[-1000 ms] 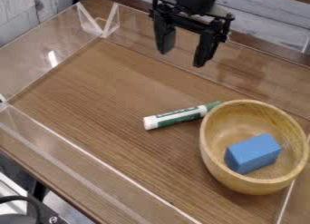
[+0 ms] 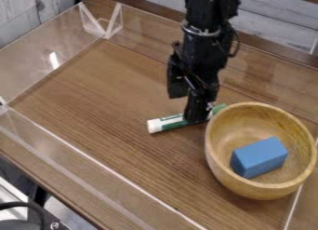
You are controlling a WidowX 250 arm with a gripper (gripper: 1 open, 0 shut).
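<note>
The black robot gripper (image 2: 198,101) points down at a white and green tube (image 2: 166,124) lying on the wooden table (image 2: 87,113), its fingers open just over the tube's right part, which is partly hidden behind them. Whether the fingertips touch the tube is unclear. A wooden bowl (image 2: 285,139) at the right holds a blue block (image 2: 258,156).
The bowl stands close to the right of the gripper. The table's left half is clear. Raised edges run along the back and left, with a clear plastic brace at the back left corner.
The arm has come forward and down from the back of the table to the tube. The tube, bowl and block look unchanged.
</note>
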